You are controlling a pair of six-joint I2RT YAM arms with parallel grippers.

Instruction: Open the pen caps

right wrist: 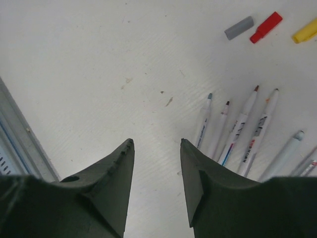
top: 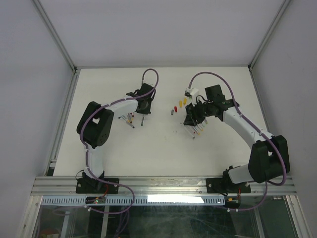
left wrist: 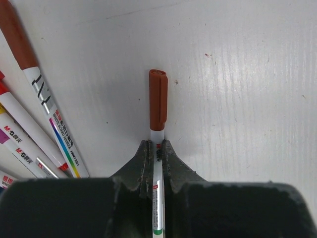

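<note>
My left gripper is shut on a white pen [left wrist: 158, 203] with a brown cap [left wrist: 158, 99], pointing straight up in the left wrist view. More capped pens [left wrist: 59, 129] lie to its left. My right gripper is part open with nothing between its fingers, above a group of uncapped pens [right wrist: 237, 129] on the table. Loose caps lie farther back: grey [right wrist: 239, 28], red [right wrist: 266, 27] and yellow [right wrist: 305, 30].
The white table [top: 163, 148] is clear across its middle front and back left. A metal rail [right wrist: 25, 144] runs along the front edge.
</note>
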